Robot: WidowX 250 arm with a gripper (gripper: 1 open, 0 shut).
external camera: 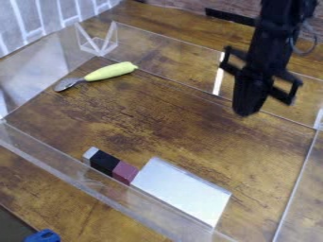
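Note:
My dark gripper [252,99] hangs over the right side of the clear-walled wooden tray, its fingers blurred, with nothing visible between them; how far apart they stand is hard to judge. At the upper left of the tray lies a small metal spoon-like utensil with a thick pale green handle. Near the front lie a white cleaver-like object [182,193] and its dark handle [109,164].
Clear walls [25,142] border the wooden surface. The middle of the tray is bare. A blue object [43,235] shows at the bottom left corner.

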